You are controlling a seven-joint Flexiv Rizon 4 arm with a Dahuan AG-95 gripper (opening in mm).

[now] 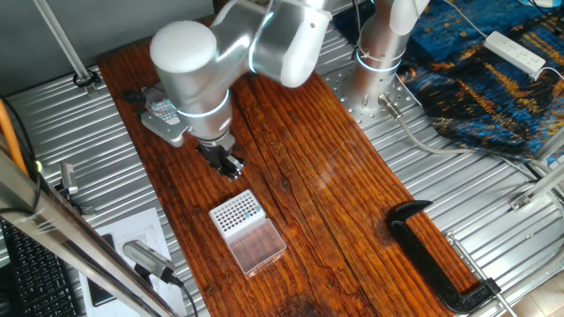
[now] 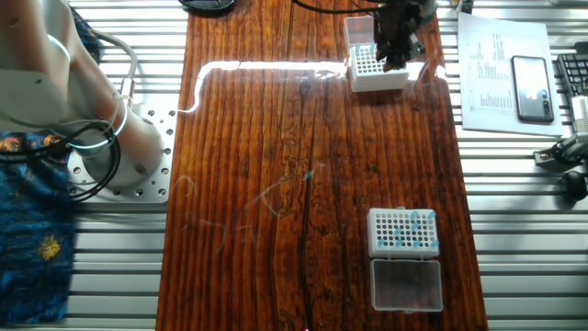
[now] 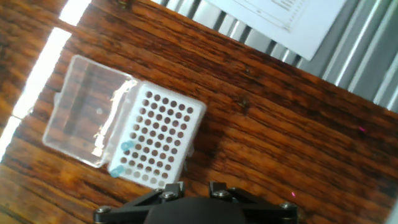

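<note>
A white rack (image 1: 236,214) with rows of round holes lies on the wooden table, its clear lid (image 1: 258,246) folded open flat beside it. In the wrist view, two light-blue pieces (image 3: 127,145) sit at the lid side of this rack (image 3: 158,134); most holes look dark and empty. My gripper (image 1: 231,171) hangs above the table just beyond the rack, apart from it. At the bottom of the wrist view, the gripper stands open with a narrow gap and nothing seen between its fingertips. A second rack (image 2: 402,232) with several blue pieces lies farther along the table.
A black clamp (image 1: 432,255) grips the table edge. Paper (image 2: 487,101) and a phone (image 2: 533,89) lie off the table's side. The second rack's open lid (image 2: 406,285) lies flat. Much of the table's middle (image 2: 266,165) is clear.
</note>
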